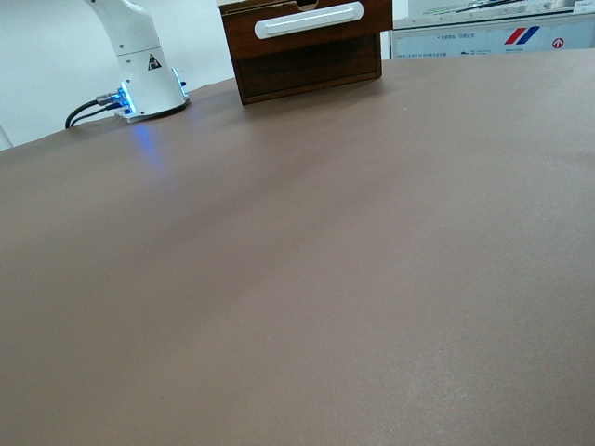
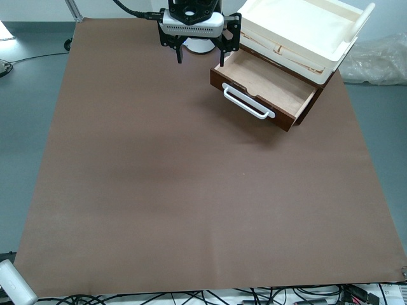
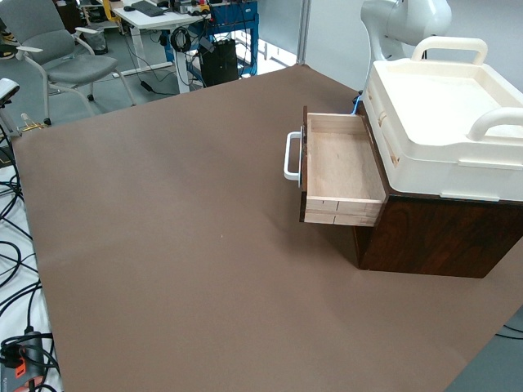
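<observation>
My gripper (image 2: 200, 57) hangs at the top of the camera left view, beside a dark wooden drawer box with a white tray (image 2: 299, 28) on top. Its two black fingers stand apart, with nothing seen between them. The box's drawer (image 2: 270, 86) is pulled out and empty, its pale inside and white handle (image 2: 248, 101) showing. In the camera right view the same open drawer (image 3: 339, 159) faces left, under the white tray (image 3: 441, 106). The camera top view shows the drawer front (image 1: 316, 70) and the white arm base (image 1: 149, 88); my gripper is out of frame there.
The brown tabletop (image 2: 203, 197) is bare in front of the box and to its left. Cables (image 3: 16, 278) run outside the table edge. A chair and a desk stand on the floor beyond the table.
</observation>
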